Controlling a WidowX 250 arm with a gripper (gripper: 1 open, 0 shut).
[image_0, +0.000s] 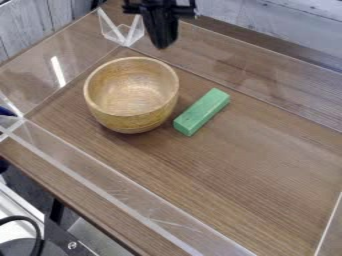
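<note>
A round wooden bowl (131, 100) sits left of centre on the brown table (241, 190). A green bar (202, 112) lies diagonally just to its right, apart from it. The dark gripper (164, 32) is at the top edge, raised above and behind the bowl, partly cropped and blurred. Whether its fingers are open or shut is hard to see.
A clear angular plastic piece (123, 30) is at the back left, partly behind the gripper. Clear strips run along the left side of the table. A dark cable is at the lower left corner. The right and front of the table are clear.
</note>
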